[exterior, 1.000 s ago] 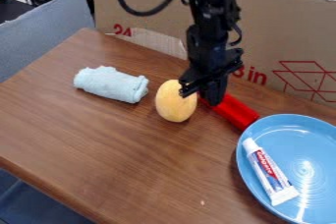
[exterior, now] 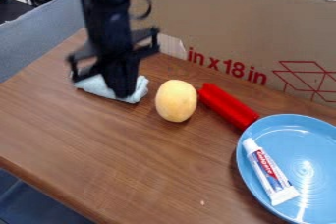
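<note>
My gripper (exterior: 112,71) is blurred by motion, hanging over the light blue rolled cloth (exterior: 130,90) at the upper left of the table; whether it touches the cloth I cannot tell, and its fingers are too blurred to read. A yellow oval object (exterior: 176,101) sits right of the cloth. A red elongated object (exterior: 227,104) lies beside it, further right. A blue plate (exterior: 313,159) at the right holds a white toothpaste tube (exterior: 269,172).
A cardboard box (exterior: 237,31) stands along the back. A grey padded surface (exterior: 33,36) borders the table at the left. The front-left and middle of the wooden table (exterior: 118,159) are clear.
My gripper has swung left, from beside the red object to over the blue cloth. The objects on the table look unmoved.
</note>
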